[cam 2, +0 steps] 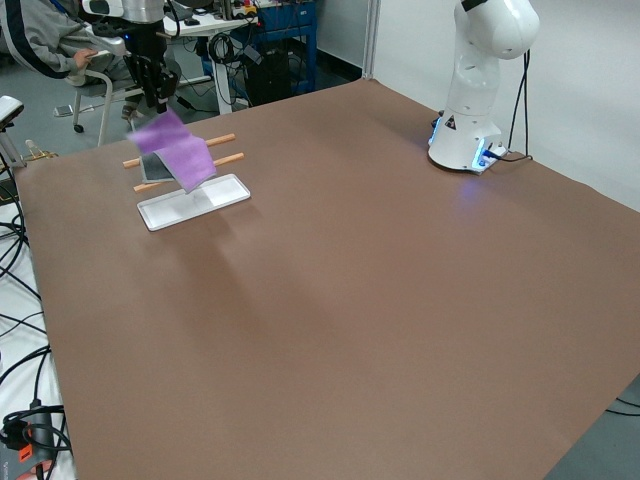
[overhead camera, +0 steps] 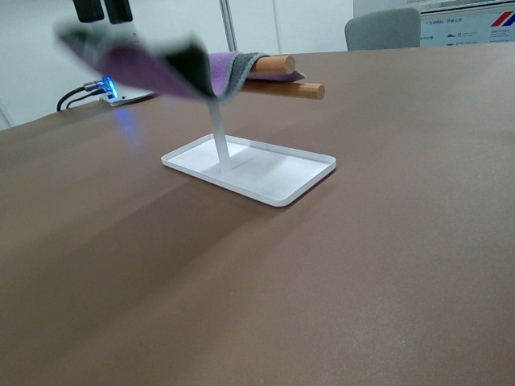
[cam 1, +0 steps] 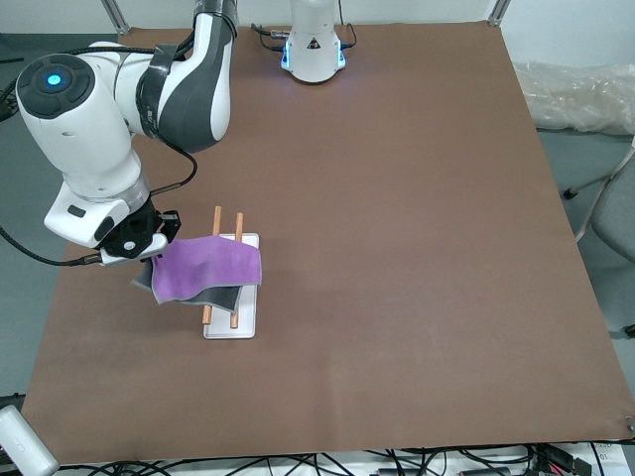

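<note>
A cloth, purple on one side and grey on the other, hangs over a wooden-bar rack, whose white tray base (overhead camera: 273, 173) stands on the table. The robot's gripper (cam 2: 153, 100) is above the cloth in the right view; in the left view it is mostly hidden under the arm's white wrist. It does not hold the cloth. In the top view the cloth's near end is raised and blurred.
The brown table (cam 1: 397, 248) is clear around the rack. The robot's white arm base (cam 2: 465, 140) stands at the far edge. Cables run along another edge.
</note>
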